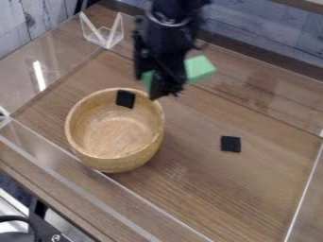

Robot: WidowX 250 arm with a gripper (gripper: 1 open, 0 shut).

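Observation:
My gripper (171,71), dark and blurred, hangs in the upper middle of the camera view, shut on a green object (198,68) that is partly hidden behind it. Below and to the left a wooden bowl (116,151) stands on the table, with a small black block (127,99) at its back rim. The gripper is above the bowl's back right.
The wooden table (252,189) is clear at the right, apart from a small black piece (231,144). A white wire-like object (101,30) stands at the back left. Cables lie at the lower left.

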